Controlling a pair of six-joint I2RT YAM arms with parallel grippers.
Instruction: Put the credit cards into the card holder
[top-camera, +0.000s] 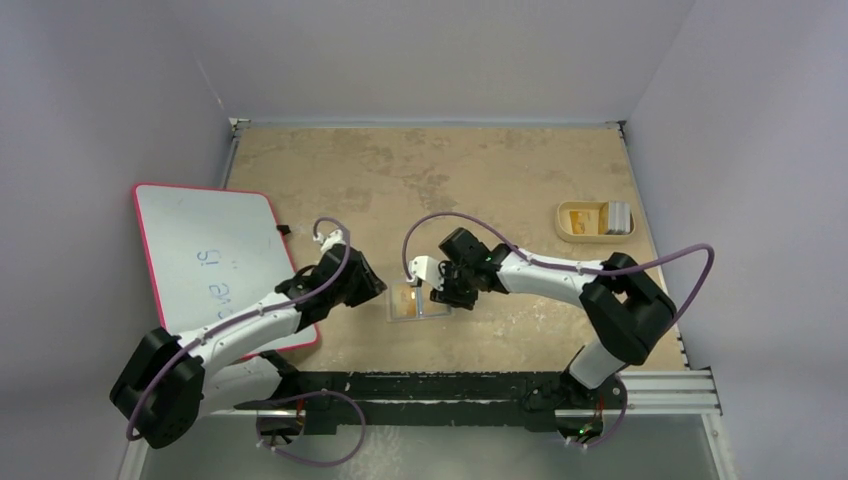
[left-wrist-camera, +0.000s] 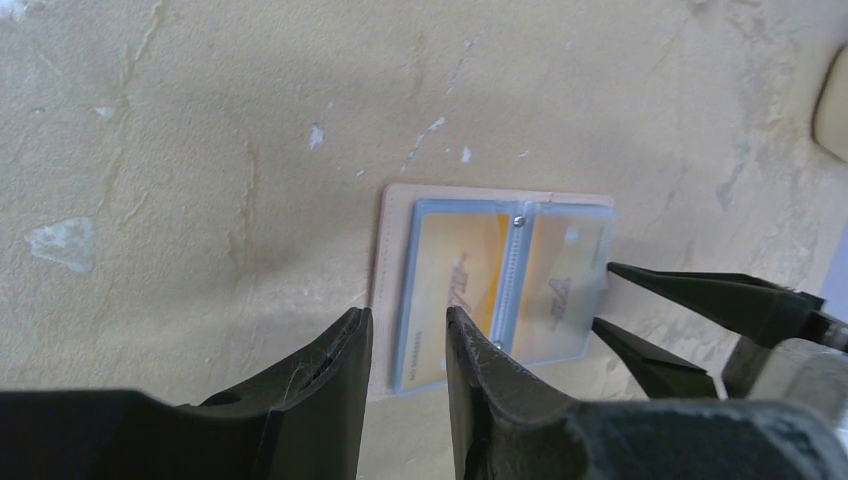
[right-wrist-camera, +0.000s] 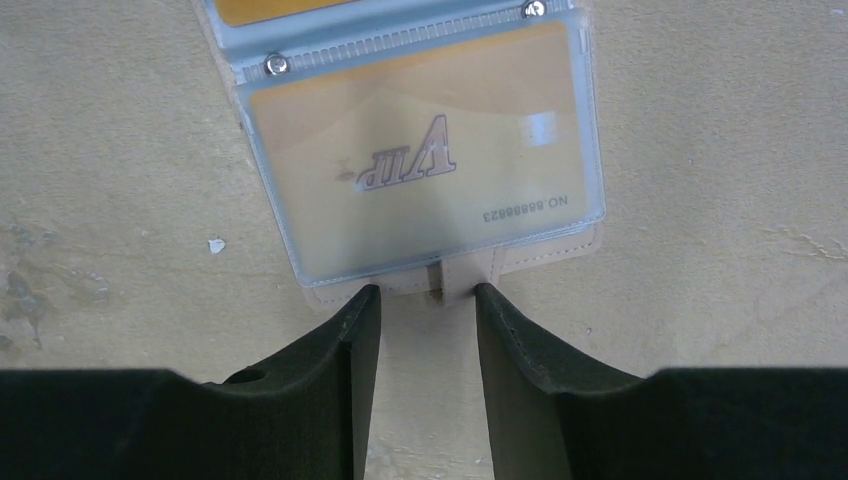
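The card holder (top-camera: 403, 306) lies open and flat on the table between my two arms. Its clear sleeves hold gold cards; in the right wrist view one card (right-wrist-camera: 420, 160) shows VIP lettering behind the plastic. Over the holder's right edge, my right gripper stands open, with the holder's small tab (right-wrist-camera: 470, 275) near its fingertips. My left gripper is partly open at the holder's left side, with nothing gripped between its fingers. In the left wrist view the right gripper's dark fingers (left-wrist-camera: 690, 290) reach the holder's right edge.
A tan tray (top-camera: 566, 236) with a gold card (top-camera: 579, 221) and a stack of grey cards (top-camera: 615, 217) stands at the right. A whiteboard (top-camera: 215, 255) lies at the left. The middle of the table's back half is clear.
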